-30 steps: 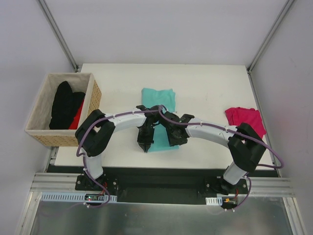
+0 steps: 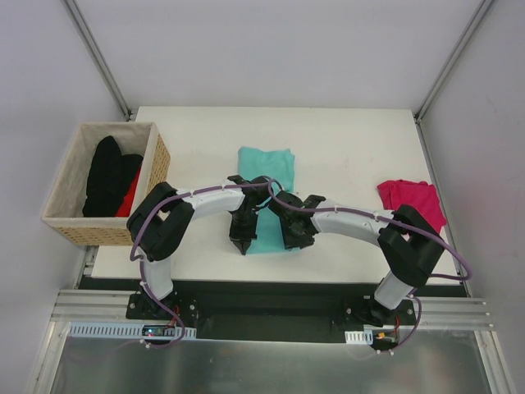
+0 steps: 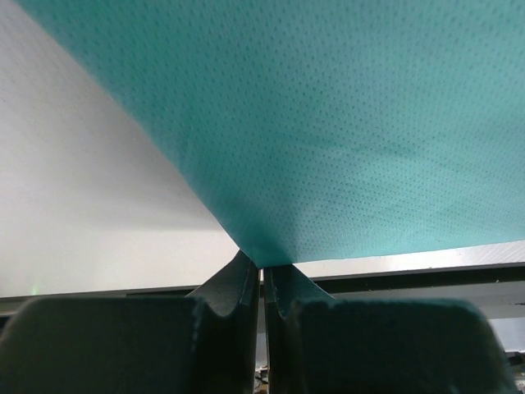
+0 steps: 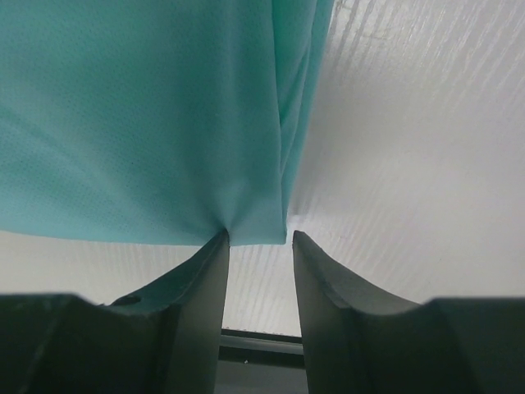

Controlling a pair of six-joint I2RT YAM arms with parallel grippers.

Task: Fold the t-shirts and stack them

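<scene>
A teal t-shirt lies lengthwise on the white table, its middle partly covered by both arms. My left gripper is shut on the shirt's near left corner, with the cloth running up from its fingertips in the left wrist view. At the near right corner of the shirt, my right gripper stands open. In the right wrist view its left fingertip touches or overlaps the cloth, and the corner reaches into the gap between the fingers. Folded layers show along the shirt's right side.
A wicker basket at the left holds black cloth and red cloth. Folded red-pink cloth rests at the table's right edge. Bare table shows at the back right.
My left gripper has stayed almost still with the shirt corner. The right gripper has moved slightly at its corner, still open.
</scene>
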